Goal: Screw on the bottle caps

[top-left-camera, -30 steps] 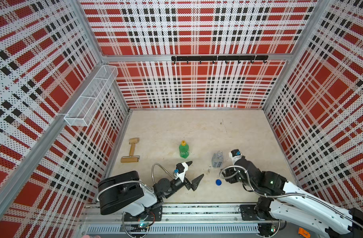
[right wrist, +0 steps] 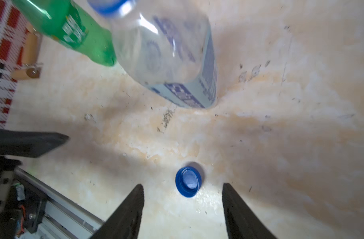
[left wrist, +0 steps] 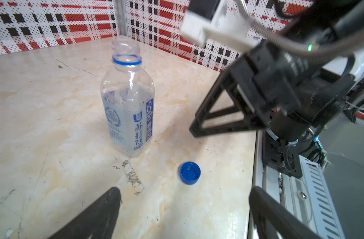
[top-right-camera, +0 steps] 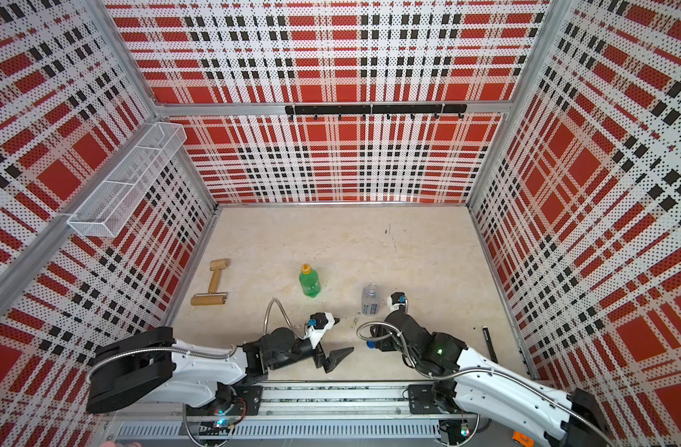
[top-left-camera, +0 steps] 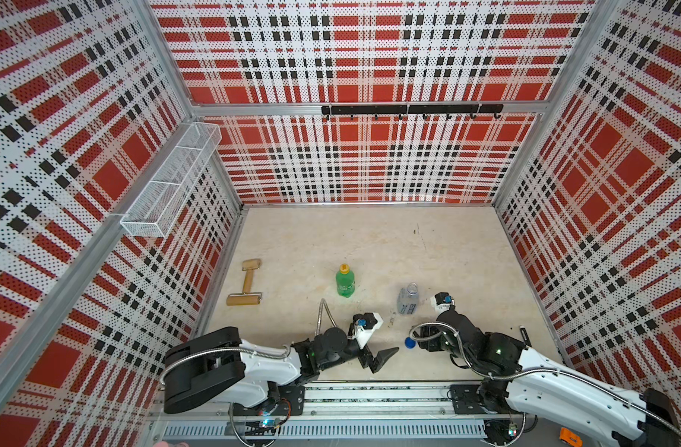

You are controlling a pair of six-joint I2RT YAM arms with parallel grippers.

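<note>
A blue cap (right wrist: pixel 188 181) lies on the table with its hollow side up, near the front edge. Behind it stands an uncapped clear bottle (left wrist: pixel 128 99), upright, a blue ring around its neck. A green bottle (top-left-camera: pixel 345 282) with a yellow cap is upright farther left. My left gripper is open and empty, to the left of the blue cap (left wrist: pixel 190 172). Over on the cap's right, my right gripper stands open above the table, and its wrist view shows the cap ahead, between the two fingertips but apart from them.
A wooden roller-like tool (top-left-camera: pixel 246 283) lies at the left side of the table. On the right edge rests a dark pen-like stick (top-right-camera: pixel 489 344). A white wire basket (top-left-camera: pixel 173 182) hangs on the left wall. The back of the table is clear.
My left gripper has moved right and toward the front, closer to the cap. The right arm has shifted toward the front from a second ago. Bottles and cap look unmoved.
</note>
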